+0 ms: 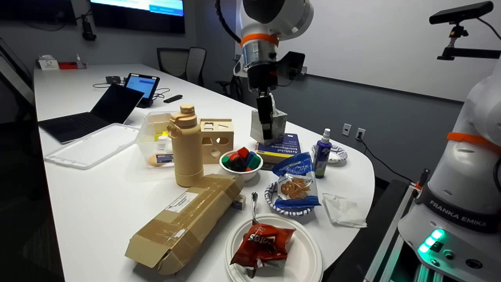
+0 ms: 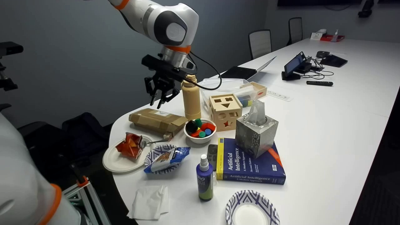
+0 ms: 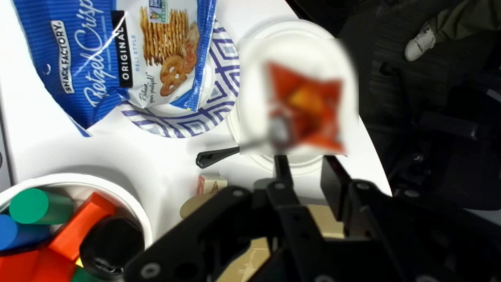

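My gripper [image 2: 156,104] hangs in the air above the cardboard box, its fingers apart with nothing visible between them. In the wrist view the fingers [image 3: 333,181] show a gap, with the plate beyond. A spoon [image 3: 217,156] rests with its dark handle over the rim of the white plate [image 1: 305,235]; its head lies against the red snack bag [image 1: 265,244] on that plate. This part of the wrist view is blurred. The blue pretzel bag [image 3: 98,51] lies on a patterned paper bowl [image 3: 220,89].
A bowl of coloured blocks [image 2: 200,139], a tan bottle [image 1: 186,150] and a wooden shape box [image 2: 225,110] stand close together. The cardboard box [image 1: 188,221] lies beside the plate. A tissue box [image 2: 257,133] sits on a thick book [image 2: 249,176], near a spray bottle [image 2: 204,180].
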